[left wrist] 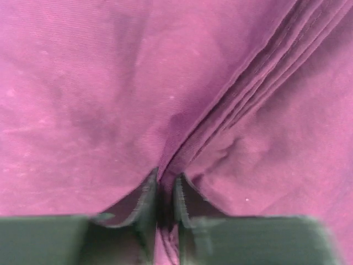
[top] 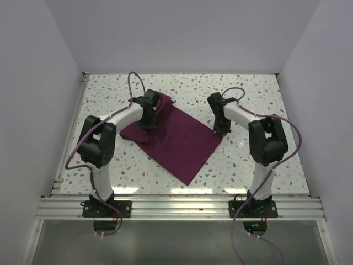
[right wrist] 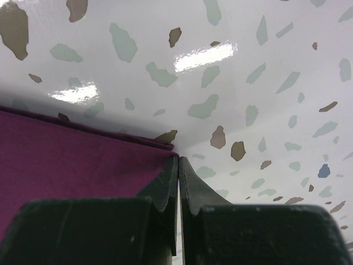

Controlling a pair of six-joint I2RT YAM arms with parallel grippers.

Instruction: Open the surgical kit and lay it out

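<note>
A maroon cloth wrap (top: 185,141) lies slantwise across the table, flat in the middle and bunched on the left. In the right wrist view, my right gripper is shut on a corner of the cloth (right wrist: 105,160). From above, the right gripper sits at the cloth's right corner. My left gripper has its fingers drawn together around a raised, layered fold (left wrist: 220,113), with fabric pinched between the tips. In the top view the left arm hides that part. No instruments show; whatever lies under the folds is hidden.
The speckled white tabletop (top: 265,99) is bare around the cloth. Grey walls (top: 182,38) bound the back and sides, and a metal rail (top: 182,204) runs along the front edge.
</note>
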